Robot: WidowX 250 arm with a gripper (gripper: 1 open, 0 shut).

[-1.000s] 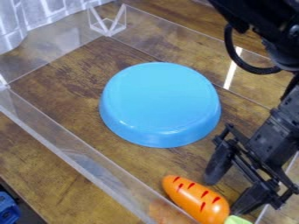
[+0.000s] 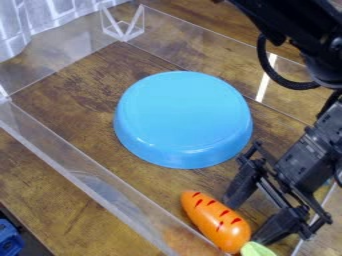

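Note:
An orange toy carrot (image 2: 214, 218) with red stripes and a pale green top (image 2: 257, 249) lies at the bottom of the view, inside a clear-walled bin. My black gripper (image 2: 251, 210) is low at the right, its fingers standing apart just right of and above the carrot. I see nothing held between them.
An upturned blue bowl or disc (image 2: 182, 118) rests in the middle of the wooden floor (image 2: 80, 90). Clear bin walls run along the left, top and bottom left. A blue object (image 2: 11, 238) sits outside at the lower left corner. The floor's left part is bare.
The gripper has shifted slightly left and up, and the carrot lies a little further left and higher, more upright in the view.

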